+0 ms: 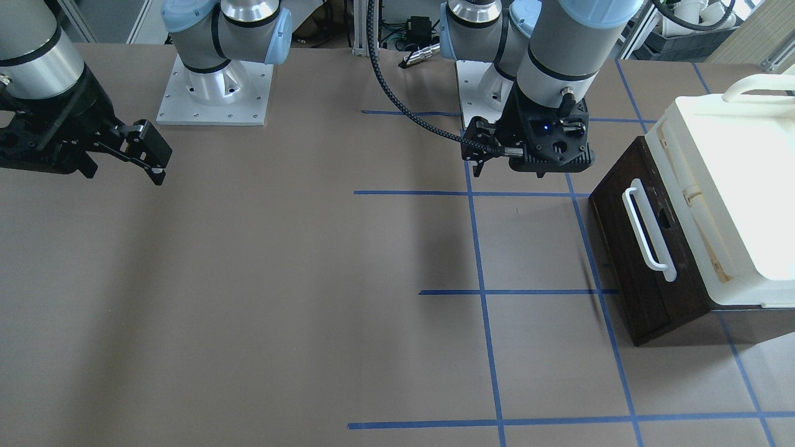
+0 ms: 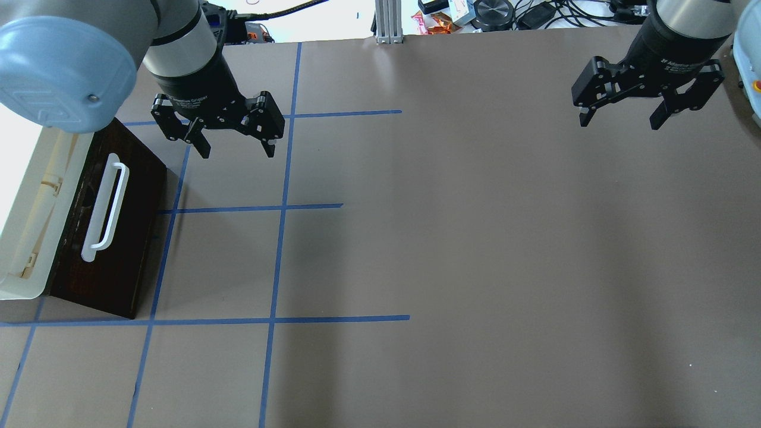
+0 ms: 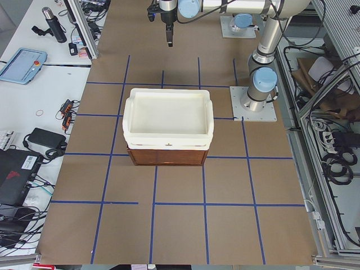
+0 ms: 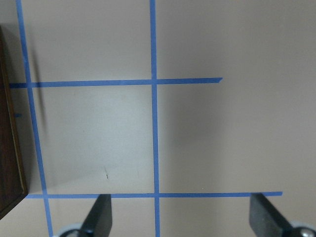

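Note:
A dark wooden cabinet with a white handle stands on the taped table, a white tray on its top. My black gripper is raised beyond the cabinet's handle side, apart from it. In the left wrist view its two fingers stand wide apart at the bottom edge, open, with only tabletop between them. The cabinet shows there as a dark edge at the left.
A second arm's gripper hangs at the other side. Both arms' bases are bolted at the back. The middle of the table is clear.

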